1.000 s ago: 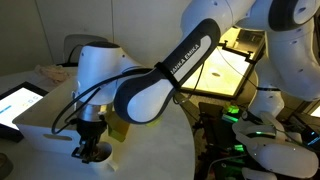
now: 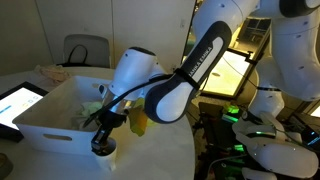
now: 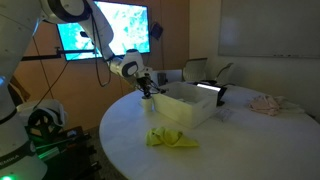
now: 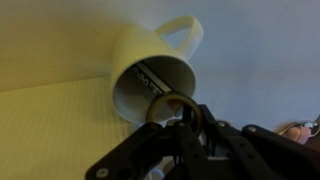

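Observation:
A white mug (image 2: 107,158) stands on the table in exterior view 1, with my gripper (image 2: 101,144) at its mouth. The wrist view looks down into that mug (image 4: 128,50), its handle toward the upper right. Between the fingers is a thing with a round, yellowish-brown rim (image 4: 155,105), seen end-on. My gripper is shut on it. A dark strip with white marks (image 4: 150,77) shows inside the mug behind the rim; whether it belongs to the held thing I cannot tell. In exterior view 2 the mug (image 3: 148,104) is small, beneath the gripper (image 3: 144,93).
A white open box (image 2: 50,139) stands just behind the mug. On the table lies a yellow cloth (image 3: 172,138), in front of the box in exterior view 2. A lit screen (image 2: 18,104) and a pinkish cloth (image 3: 266,105) are farther off. The table's front right side (image 3: 260,150) is clear.
My gripper has shifted right and slightly up in exterior view 1, and the arm has swung right. The mug stays in about the same place.

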